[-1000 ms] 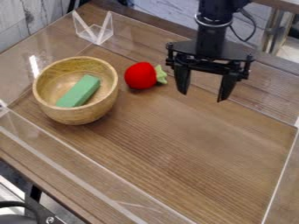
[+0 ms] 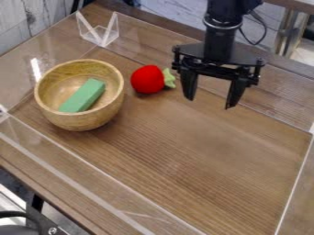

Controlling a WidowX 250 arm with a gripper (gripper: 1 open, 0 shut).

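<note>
My black gripper point(image 2: 218, 84) hangs at the upper right over the wooden table, its two fingers spread wide and pointing down, with nothing visible between them. Left of it lies a red round object point(image 2: 147, 79) with a small pale green piece point(image 2: 170, 79) at its right side. A wooden bowl point(image 2: 110, 114) at the left holds a green block point(image 2: 81, 96).
A clear plastic object point(image 2: 95, 27) stands at the back left by the table's edge. The front and right of the table point(image 2: 196, 174) are bare. A dark item shows at the bottom left corner.
</note>
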